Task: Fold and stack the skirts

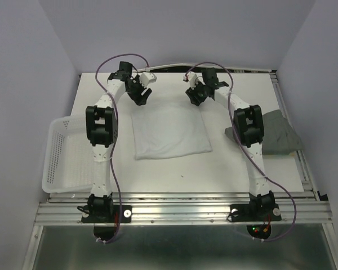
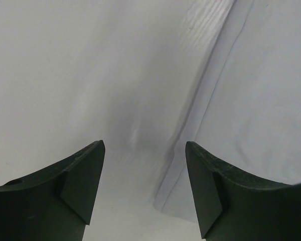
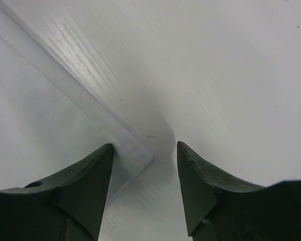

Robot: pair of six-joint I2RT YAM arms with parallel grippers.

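A white skirt (image 1: 168, 132) lies spread flat on the white table, its wider edge toward the front. At its far left corner is my left gripper (image 1: 139, 103), fingers apart; in the left wrist view the cloth's corner (image 2: 175, 203) shows by the right finger, with bare table in most of the gap. My right gripper (image 1: 196, 102) is at the far right corner, also parted. In the right wrist view that corner (image 3: 135, 155) reaches from the left finger into the gap, and neither finger grips it.
An empty-looking white basket (image 1: 73, 154) stands at the left. Dark grey-green folded cloth (image 1: 273, 135) lies at the right on something pale. Free table extends behind and in front of the white skirt.
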